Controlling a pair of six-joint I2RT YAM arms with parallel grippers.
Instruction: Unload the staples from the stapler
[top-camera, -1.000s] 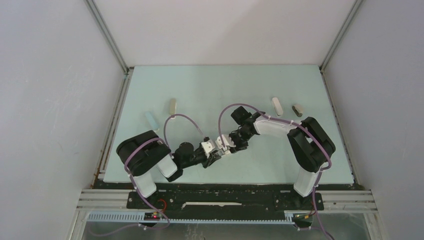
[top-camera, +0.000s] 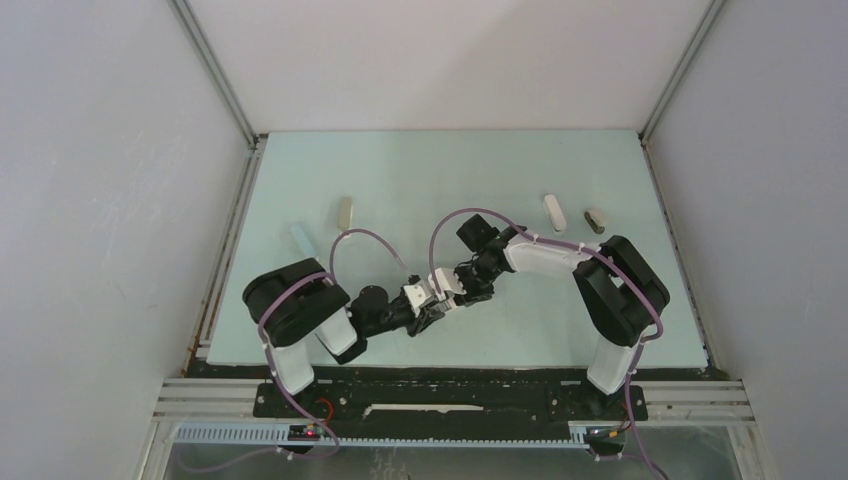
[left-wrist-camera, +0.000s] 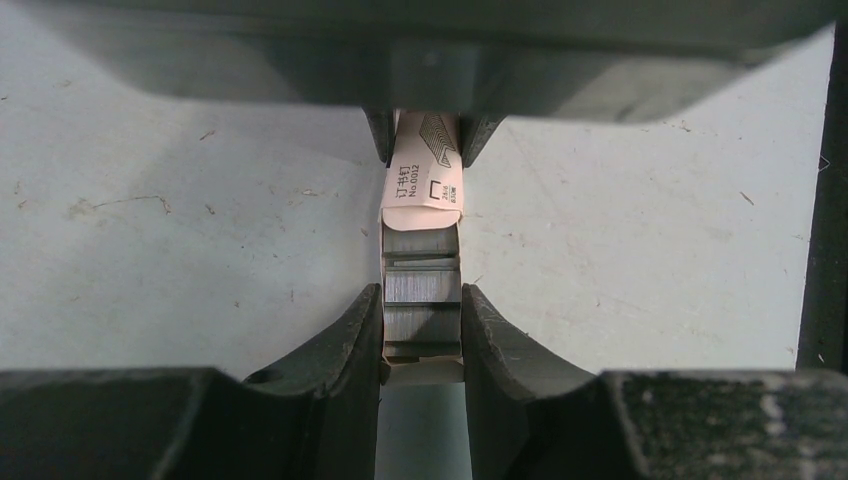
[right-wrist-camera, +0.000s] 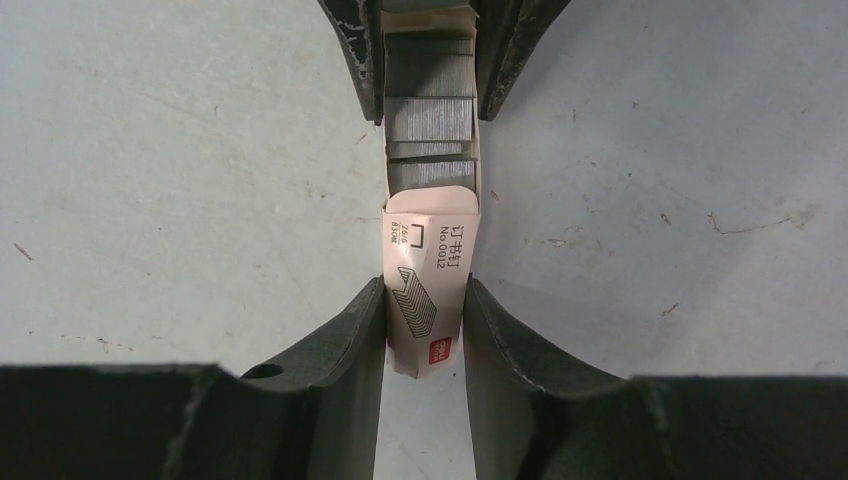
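Note:
Between my two grippers is a pale staple box, its sleeve (right-wrist-camera: 430, 265) printed and slid part way off the tray of staples (left-wrist-camera: 422, 285). In the left wrist view, my left gripper is shut on the tray end, with rows of grey staples showing. My right gripper is shut on the sleeve, as the right wrist view shows. From above, both grippers meet near the table's front middle and hide most of the box. I cannot make out for certain which of the small objects on the table is the stapler.
A small dark-and-pale object (top-camera: 595, 220) and a white block (top-camera: 555, 212) lie at the right. A beige block (top-camera: 345, 213) and a light-blue piece (top-camera: 304, 240) lie at the left. The table's back middle is clear.
My left arm has shifted slightly right, and my right gripper a little left. Over this last second both grippers keep hold of the box.

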